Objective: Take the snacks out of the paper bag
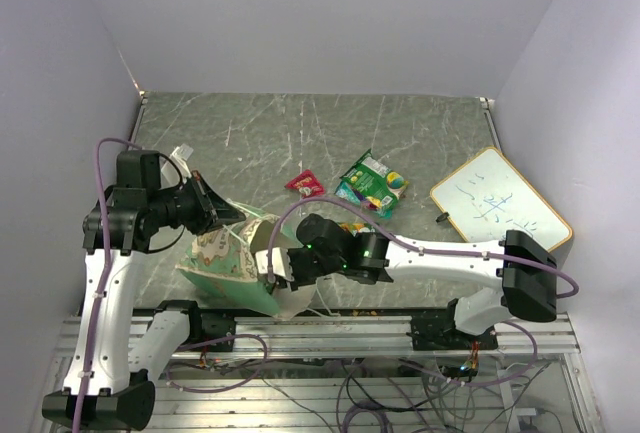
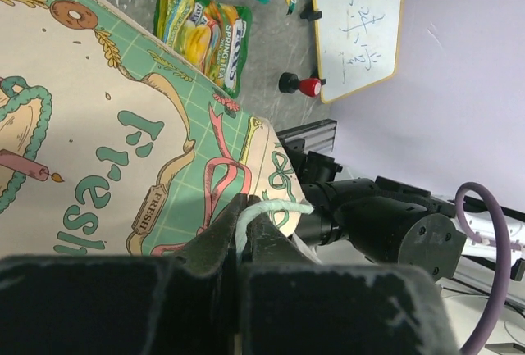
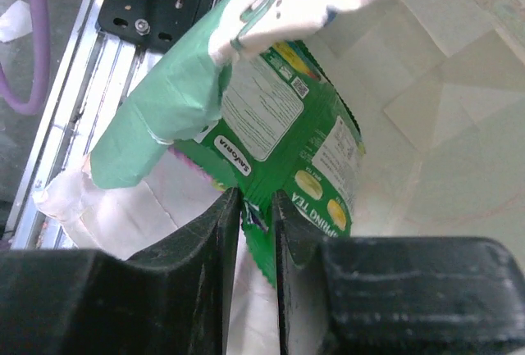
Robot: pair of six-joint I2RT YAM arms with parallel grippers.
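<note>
The printed paper bag [image 1: 220, 273] lies at the table's front left, its green and cream side filling much of the left wrist view [image 2: 98, 142]. My left gripper [image 1: 232, 215] is shut on the bag's pale cord handle [image 2: 271, 207]. My right gripper is inside the bag's mouth, fingertips at a green snack bag [image 3: 312, 158], slightly apart; whether they grip it is unclear. Outside lie a small red packet [image 1: 305, 183], green snack packs [image 1: 372, 183] and a yellow-green packet [image 2: 205, 31].
A whiteboard [image 1: 500, 198] lies at the right of the table. The back of the table is clear. The bag sits at the front edge above the metal rail [image 1: 330, 333].
</note>
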